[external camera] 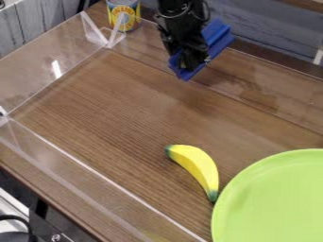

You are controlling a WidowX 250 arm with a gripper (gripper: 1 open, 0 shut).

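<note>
My black gripper (pixel 187 55) is at the top centre of the camera view, shut on a blue object (pixel 213 41). The object is tilted and partly hidden behind the gripper; whether it touches the table is hard to tell.
A can (pixel 123 16) stands at the back left. A yellow banana (pixel 195 166) lies in the front middle, beside a large green plate (pixel 271 198) at the right. Clear plastic walls edge the table's left side. The middle of the wooden table (pixel 113 113) is clear.
</note>
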